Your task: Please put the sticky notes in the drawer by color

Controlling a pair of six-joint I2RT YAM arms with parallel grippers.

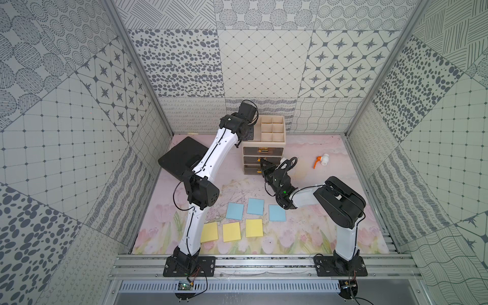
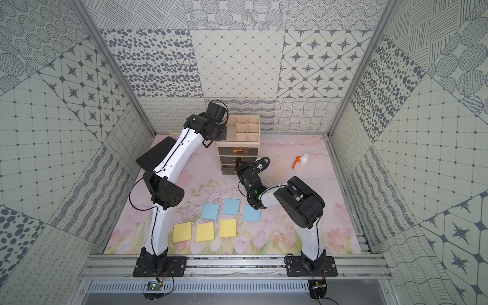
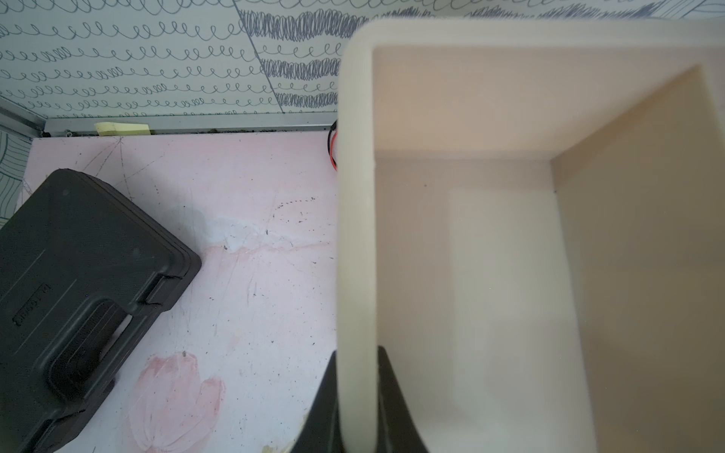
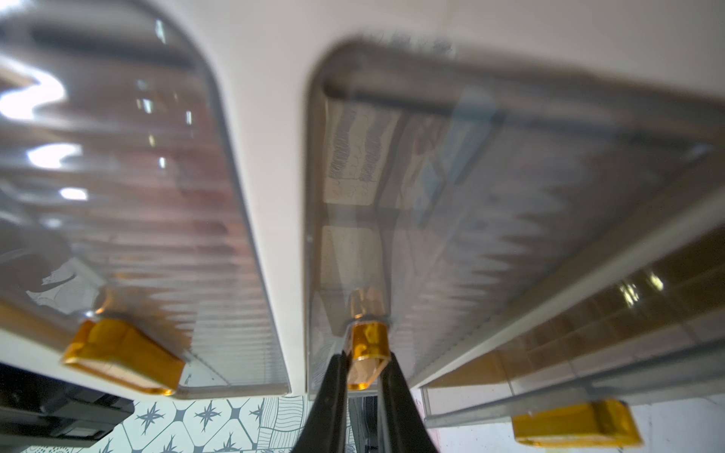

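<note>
The beige cabinet (image 1: 263, 144) stands at the back middle, with three grey drawers facing front. My left gripper is shut on the left wall rim (image 3: 357, 226) of its top tray. At the middle drawer (image 4: 445, 219), my right gripper has its fingers on either side of the gold handle (image 4: 368, 345), still apart; whether both touch it is unclear. Blue sticky notes (image 1: 234, 211) lie in a row on the table. Yellow sticky notes (image 1: 209, 232) lie in front of them.
A black case (image 1: 182, 155) lies left of the cabinet, beside the left arm. An orange and white object (image 1: 322, 160) sits at the right. Small compartments (image 1: 273, 128) fill the right side of the cabinet's top. Open table lies between the cabinet and the notes.
</note>
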